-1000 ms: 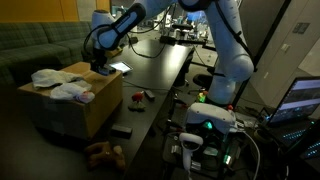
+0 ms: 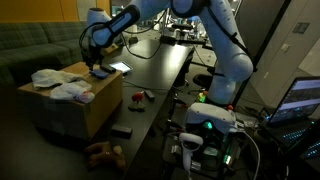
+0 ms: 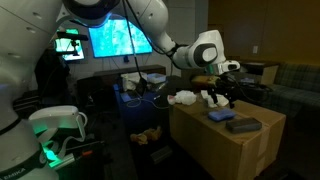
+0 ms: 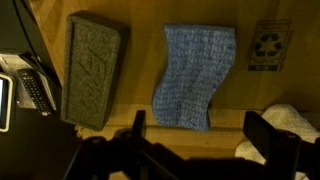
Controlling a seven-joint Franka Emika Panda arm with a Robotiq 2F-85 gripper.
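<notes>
My gripper is open above a cardboard box (image 3: 210, 140), its dark fingers wide apart at the lower part of the wrist view. Between and beyond them lies a folded blue-grey cloth (image 4: 193, 75) on the box top, apart from the fingers. To its left rests a dark block with raised lettering (image 4: 93, 68), perhaps an eraser. In exterior view 2 the cloth (image 3: 225, 115) and the block (image 3: 243, 126) show near the box's front edge, with the gripper over the box behind them.
White crumpled cloths (image 2: 72, 91) lie on the box, one showing at the lower right of the wrist view (image 4: 283, 130). A remote (image 4: 36, 90) lies off the box's left side. A brown object (image 2: 105, 156) is on the dark surface below.
The arm's wrist and gripper have shifted slightly over the box in exterior view 1. The things on the box appear unmoved.
</notes>
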